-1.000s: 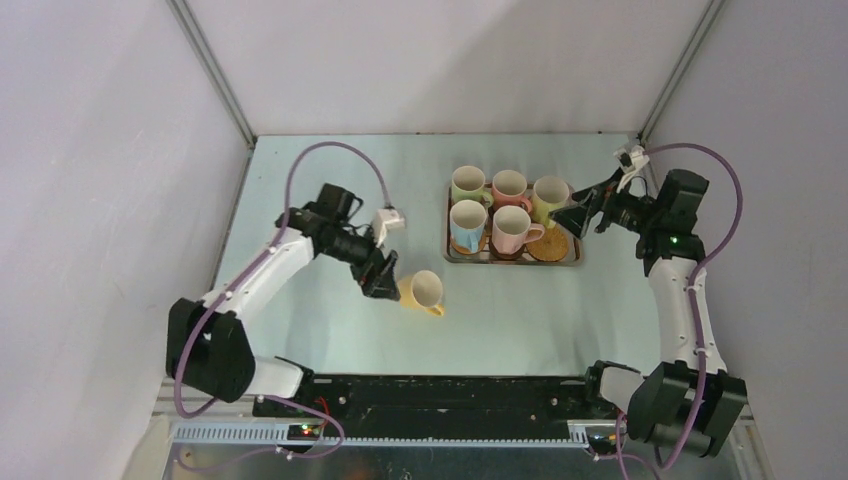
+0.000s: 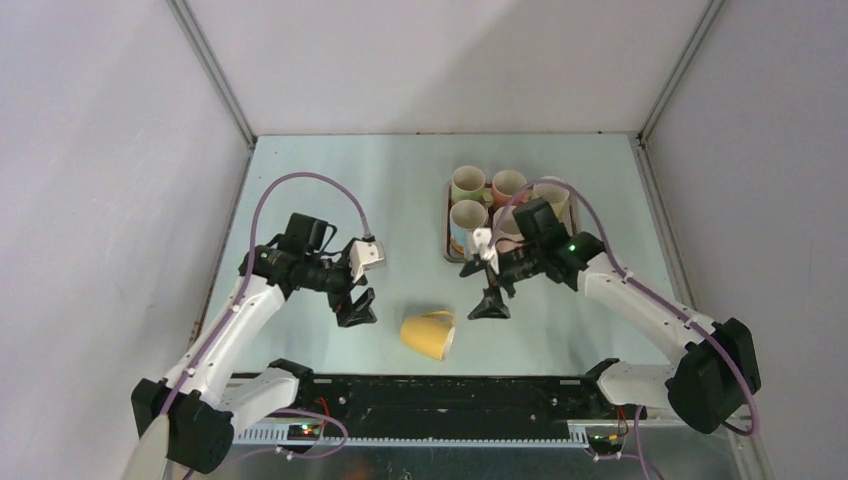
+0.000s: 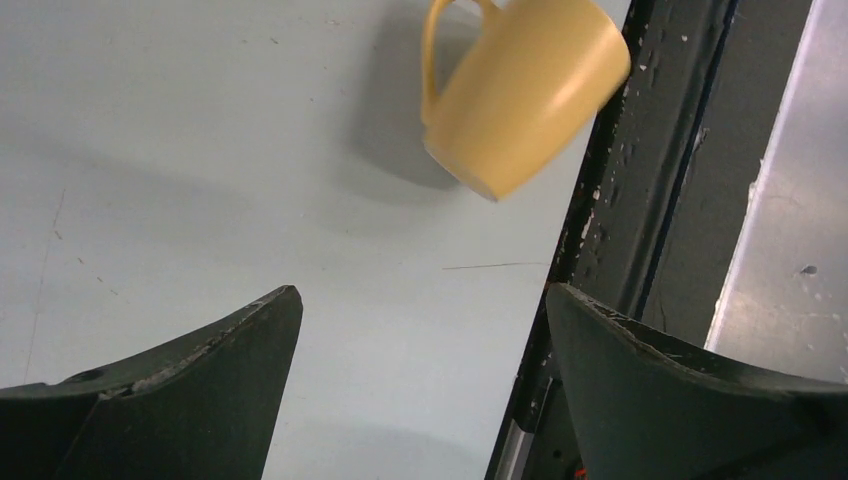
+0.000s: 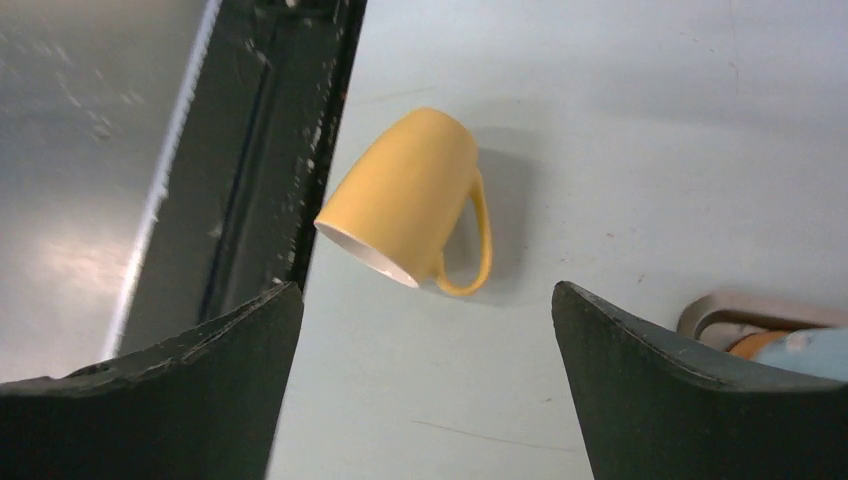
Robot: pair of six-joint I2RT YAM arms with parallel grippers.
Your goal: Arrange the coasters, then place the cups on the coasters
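Observation:
The yellow cup (image 2: 428, 337) lies on its side near the table's front edge, its mouth toward the right and its handle on the far side. To its left my left gripper (image 2: 366, 303) is open and empty, apart from the cup. My right gripper (image 2: 480, 290) stands open to the cup's upper right, touching nothing. In the left wrist view the cup (image 3: 525, 95) lies beyond the fingertips; in the right wrist view the cup (image 4: 408, 198) shows between and ahead of the open fingers. The coasters are mostly hidden behind the right arm in the top view.
At the back right sits a tray (image 2: 447, 225) with several cups, among them a blue one (image 2: 467, 222) and a green one (image 2: 467, 183). Just in front of the fallen cup, the table drops to a dark front rail (image 2: 445, 405). The table's back left is bare.
The yellow cup was right beside the left gripper a second ago, and now lies toppled nearer the front edge. My left gripper drew toward the front left; the right one swung from the tray side toward the cup.

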